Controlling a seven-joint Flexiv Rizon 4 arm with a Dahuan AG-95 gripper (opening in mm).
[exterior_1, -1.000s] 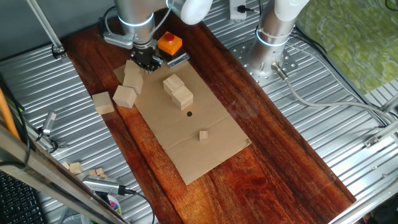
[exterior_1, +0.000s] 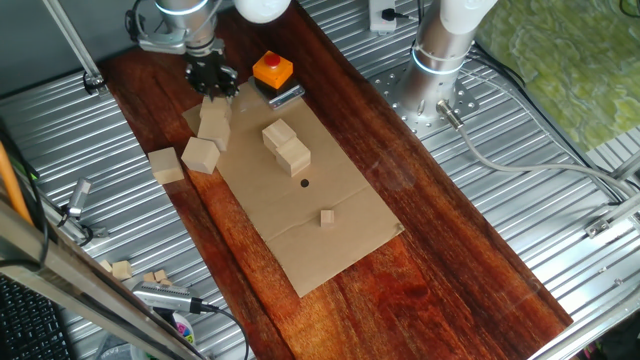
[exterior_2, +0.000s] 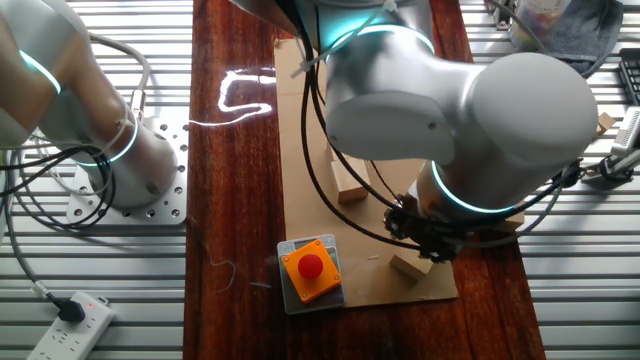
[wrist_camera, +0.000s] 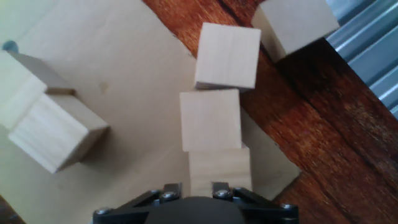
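Note:
My gripper (exterior_1: 212, 84) hangs over the far-left end of the cardboard, close to a row of pale wooden blocks. In the wrist view its fingertips (wrist_camera: 171, 191) stand apart, with nothing held between them. Just beyond them lies the nearest block (wrist_camera: 220, 169), partly covered by the gripper. A second block (wrist_camera: 211, 120) adjoins it, and a third block (wrist_camera: 229, 56) follows. Farther out, a fourth block (wrist_camera: 300, 23) rests on the dark wood. Two more blocks touch near the cardboard's middle, the front one (exterior_1: 293, 157) and the back one (exterior_1: 278, 133). The arm hides most blocks in exterior view 2.
A small cube (exterior_1: 327, 217) lies on the cardboard (exterior_1: 310, 255), whose near half is otherwise clear. Right of the gripper stands an orange box with a red button (exterior_1: 272, 69). My own arm (exterior_1: 437, 70) rises at the table's right side.
My gripper has shifted left and somewhat toward the far end of the table, from the right of the block row to over its far end. The blocks have not moved.

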